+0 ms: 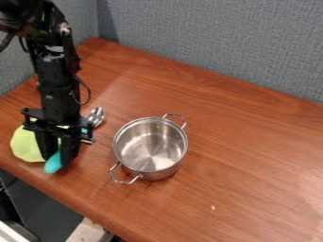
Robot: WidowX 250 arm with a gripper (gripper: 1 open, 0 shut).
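Observation:
My black gripper (60, 142) is low at the left of the table, over a pale green-yellow object (25, 144) and a teal elongated item (53, 163) that pokes out below its fingers. Whether the fingers hold the teal item is hidden by the gripper body. The teal item's silver spoon-like end is just behind, to the right. A steel pot (150, 148) with two handles stands to the right of the gripper, apart from it.
The wooden table (240, 170) is clear across its right half and back. A grey wall (214, 38) borders the back and left. The table's edge is at the lower left.

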